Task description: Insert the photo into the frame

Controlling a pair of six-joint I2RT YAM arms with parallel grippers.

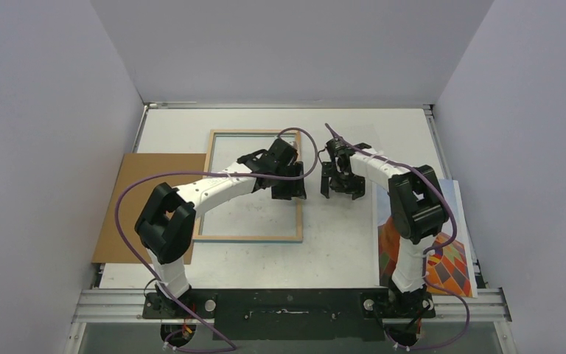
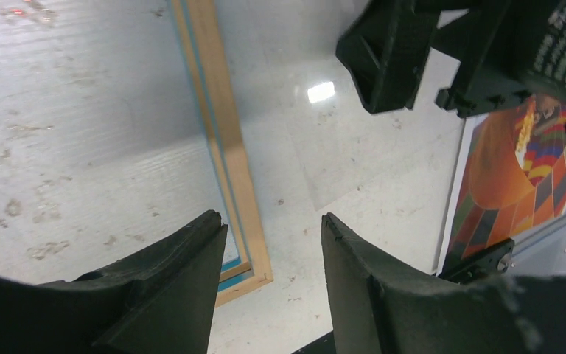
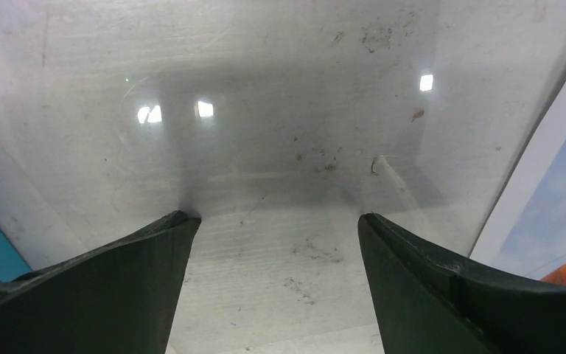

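The light wooden frame lies flat left of centre, the white table showing through its inside. On the right is the photo, a picture of hot-air balloons, partly covered by my right arm. My left gripper hangs over the frame's right side; in its wrist view the fingers stand apart and the frame bar runs beyond them. Between frame and photo, my right gripper is open above the pale surface, nothing between its fingers. The photo's white border shows at right in that view.
A brown board lies at the left, partly under the frame. Both grippers are close together. A faint straight edge shows on the pale surface between frame and photo, perhaps a clear sheet. The white table is bare at the front middle.
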